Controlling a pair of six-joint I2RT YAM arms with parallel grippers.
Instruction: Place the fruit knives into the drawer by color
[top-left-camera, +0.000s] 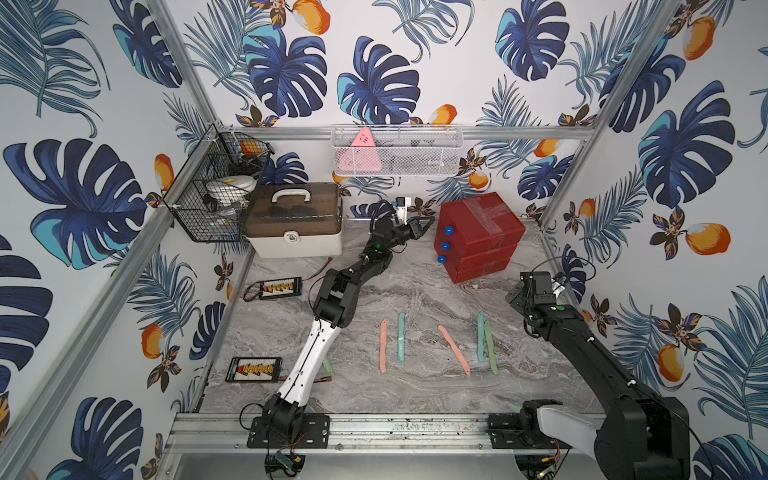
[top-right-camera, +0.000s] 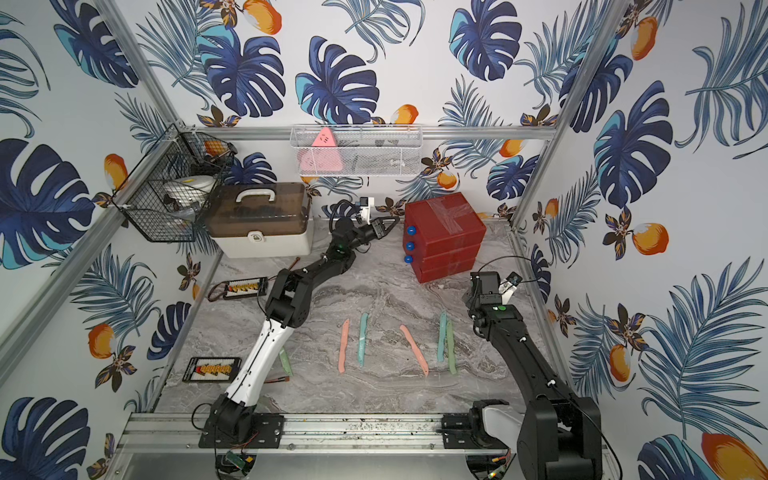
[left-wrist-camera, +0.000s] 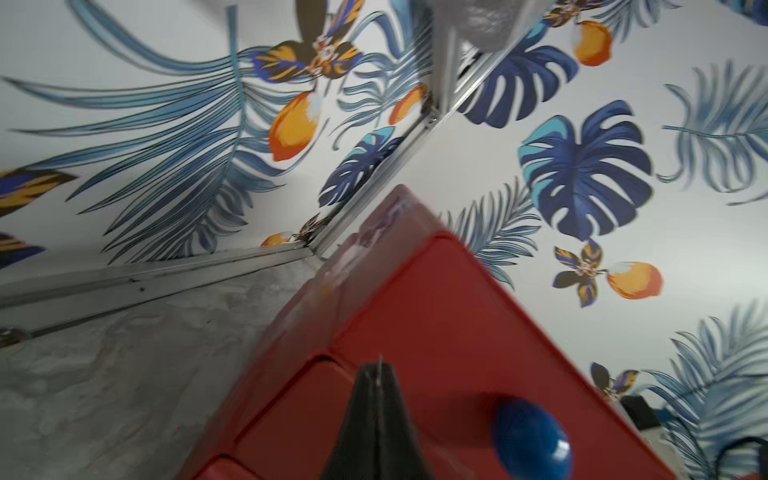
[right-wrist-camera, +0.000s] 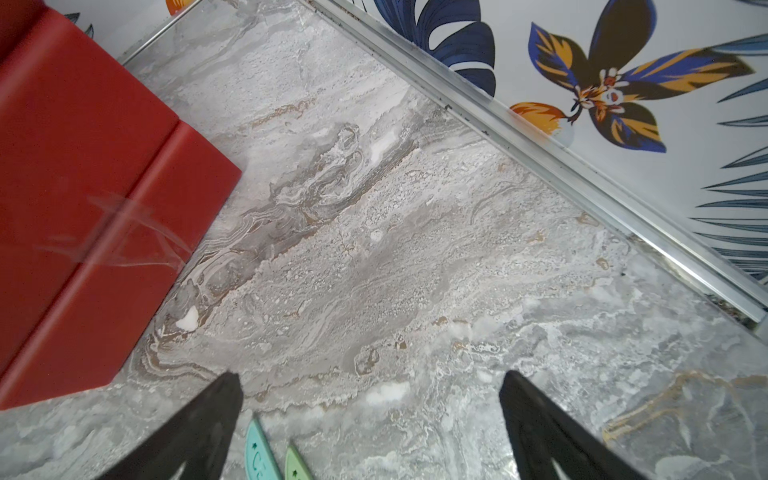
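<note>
The red drawer box (top-left-camera: 484, 232) stands at the back right with three blue knobs (top-left-camera: 445, 245) on its left-facing front; all its drawers look closed. Just left of the top knob is my left gripper (top-left-camera: 430, 221), shut; in the left wrist view its fingertips (left-wrist-camera: 380, 376) meet with nothing showing between. My right gripper is open and empty above bare table, right of the box. On the table lie a pink knife (top-left-camera: 383, 346), a teal knife (top-left-camera: 401, 340), another pink knife (top-left-camera: 454, 350), a second teal knife (top-left-camera: 480, 336) and a green knife (top-left-camera: 491, 349). A further green knife (top-right-camera: 285, 361) is partly hidden by the left arm.
A brown-lidded white case (top-left-camera: 293, 222) stands at the back left. Two black trays of small coloured items, one tray (top-left-camera: 280, 288) behind the other tray (top-left-camera: 254, 369), lie on the left. A white wire basket (top-left-camera: 397, 152) hangs at the back. The table's middle has knives lying on it.
</note>
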